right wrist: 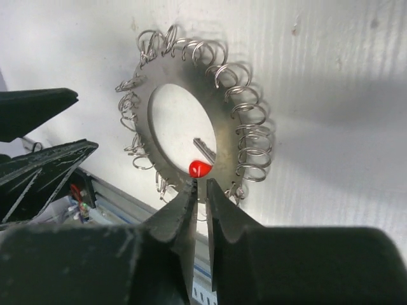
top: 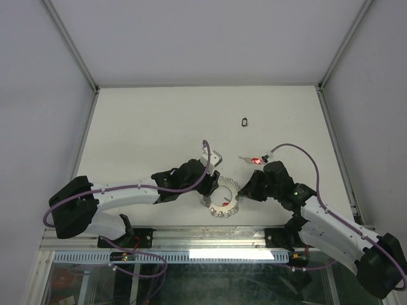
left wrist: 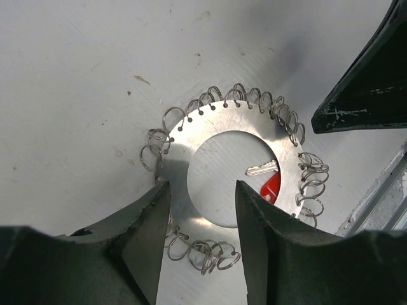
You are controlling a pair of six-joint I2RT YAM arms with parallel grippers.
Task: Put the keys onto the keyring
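Observation:
A flat metal keyring plate [left wrist: 172, 165], edged with several small wire loops, lies near the table's front. Inside its round opening is a red-headed key [left wrist: 270, 184], its head partly under the plate's inner edge in the left wrist view. My left gripper is open over the plate's left side, nothing visibly held. My right gripper stands at the plate's right, its fingertips a narrow gap apart and no object visible between them. Farther back to the right, another red-headed item [top: 255, 160], with a key-like shape, rests on the table.
A small dark clip-like object [top: 244, 122] lies toward the back right. The metal rail [top: 191, 236] runs along the front edge. Most of the white table [top: 146, 127] behind the plate is clear.

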